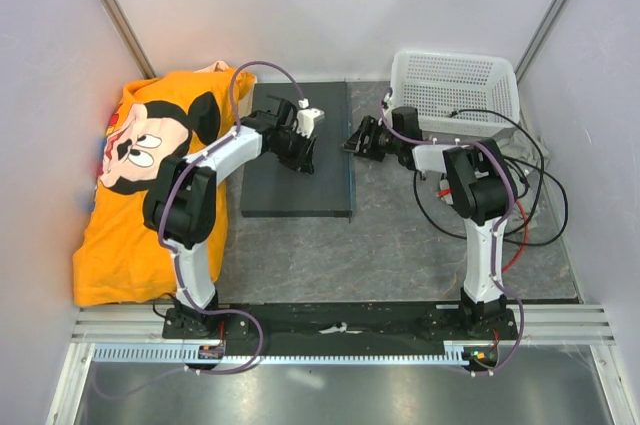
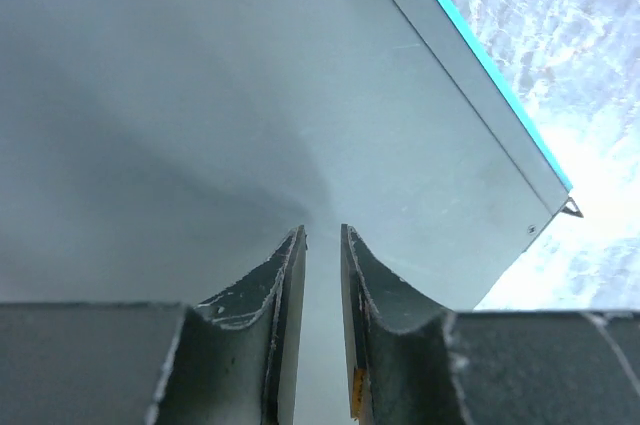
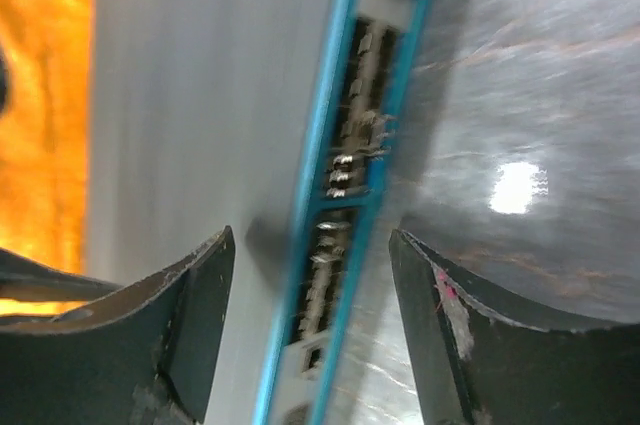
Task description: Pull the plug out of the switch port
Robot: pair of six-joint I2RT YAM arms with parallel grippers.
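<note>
A flat dark switch box lies mid-table, its port strip along the blue-edged right side. My left gripper is over the box top, fingertips slightly apart with nothing visible between them. My right gripper stands open at the port side, fingers either side of the blue-edged strip in its view. I cannot make out a plug in the ports.
An orange cartoon-printed cloth covers the left side. A white basket stands at back right, with loose black and red cables near it. The front middle of the table is clear.
</note>
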